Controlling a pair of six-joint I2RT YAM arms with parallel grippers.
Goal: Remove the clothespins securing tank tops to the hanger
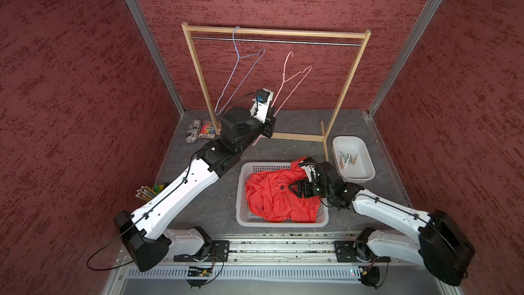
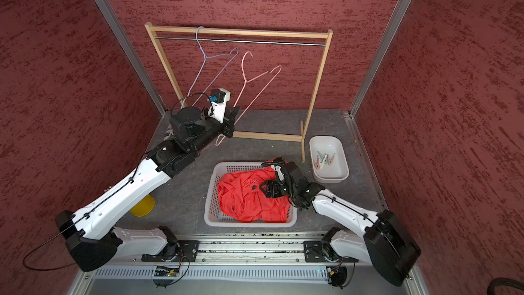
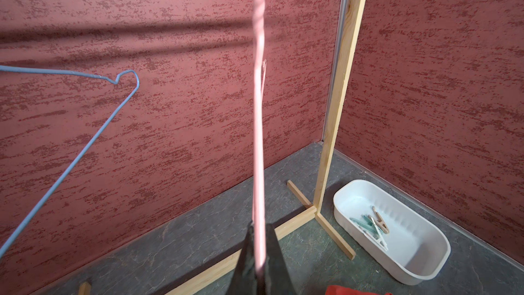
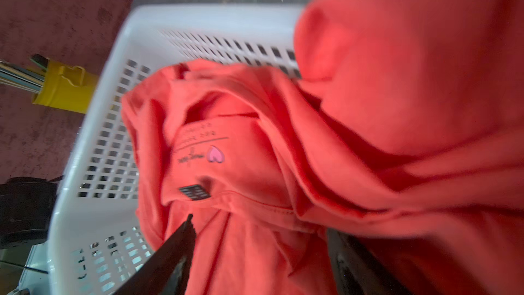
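Observation:
My left gripper is shut on the lower part of a pink hanger (image 3: 258, 131), held up below the rack bar, with no garment or clothespin visible on it. A blue hanger (image 1: 234, 71) hangs from the rail at left. Red garments (image 4: 229, 147) lie crumpled in the grey mesh basket (image 1: 242, 196); my right gripper is low over them, fingers apart, cloth visible between them, whether held I cannot tell. Several clothespins (image 3: 376, 229) lie in the white tub (image 3: 414, 240) at right.
The wooden rack (image 1: 349, 76) spans the back. A yellow container (image 4: 68, 90) of sticks stands at the left, with a small box (image 1: 207, 130) behind. Bare grey floor lies left of the basket.

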